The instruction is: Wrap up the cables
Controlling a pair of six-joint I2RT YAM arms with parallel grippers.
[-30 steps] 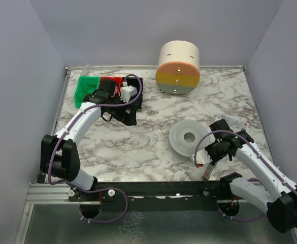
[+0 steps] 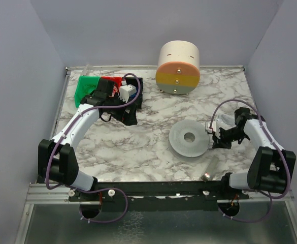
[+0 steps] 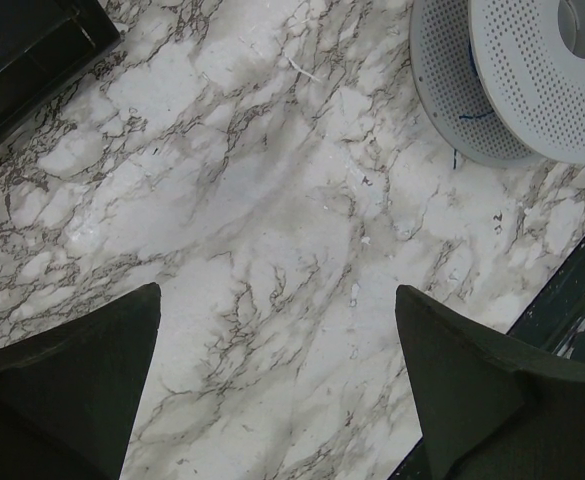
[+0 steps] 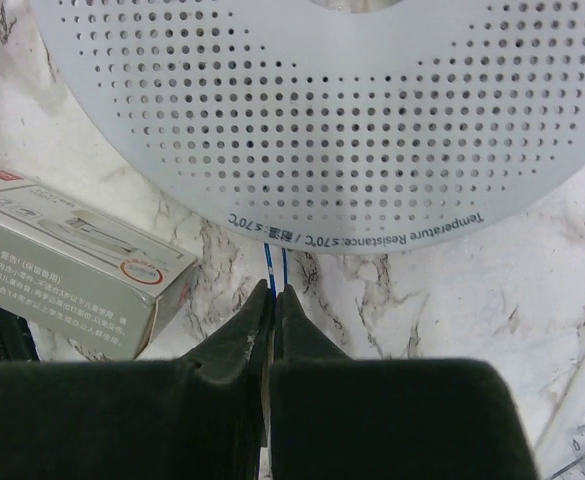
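A grey perforated spool (image 2: pixel 181 144) lies on the marble table at right of centre, with blue cable (image 4: pixel 269 262) showing below its rim in the right wrist view. My right gripper is shut beside the spool's right side, where the blue cable meets its fingertips; whether cable is pinched between them I cannot tell. My left gripper stands open above bare table at the left, the spool (image 3: pixel 537 110) off to its upper right.
A small carton (image 4: pixel 72 270) lies near the front edge by the spool. Coloured bins (image 2: pixel 87 84) stand at the back left, a white drum with a striped face (image 2: pixel 177 56) at the back. The middle of the table is clear.
My right arm has moved from the spool's front right up and round to its right side. The left arm is nearly still.
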